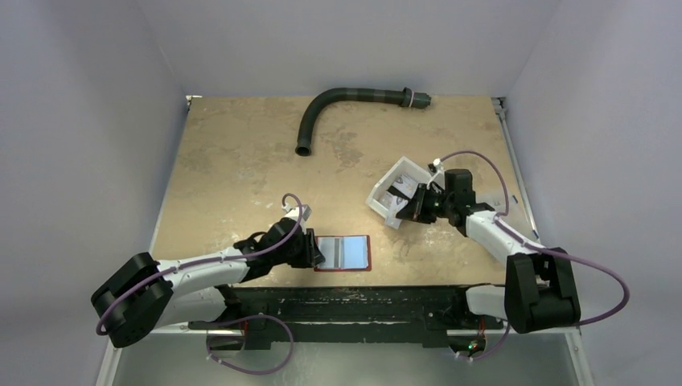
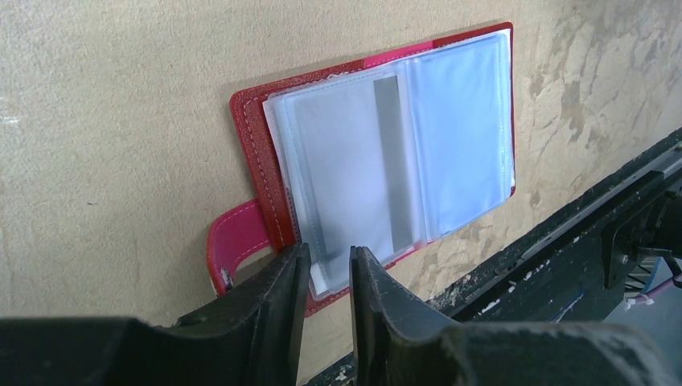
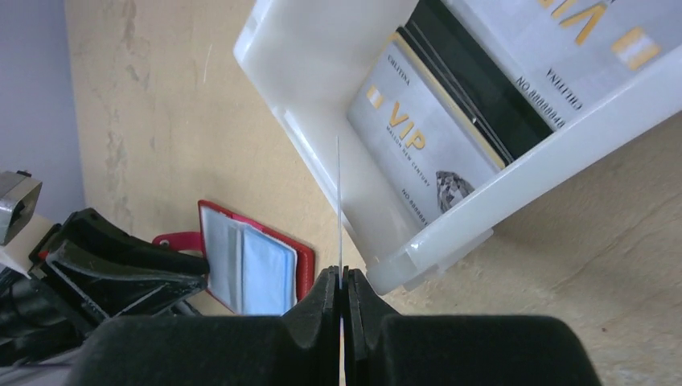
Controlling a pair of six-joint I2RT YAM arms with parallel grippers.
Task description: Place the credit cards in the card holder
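Note:
The red card holder [image 1: 369, 254] lies spread open on the table, with clear sleeves [image 2: 354, 153] facing up. My left gripper is at its near left corner, fingers part open, with nothing gripped between the fingers; whether a fingertip touches the holder I cannot tell. A thin card [image 3: 339, 209], seen edge-on, sticks out from my right gripper, which is shut on it. From above, that card [image 1: 393, 217] shows pale beside the near edge of the white box [image 1: 376, 191]. VIP cards [image 3: 422, 137] lie inside the box.
A dark curved hose [image 1: 354, 95] lies at the back. A clear plastic container [image 1: 515, 207] stands at the right edge, partly behind the right arm. Table space is free at the back left.

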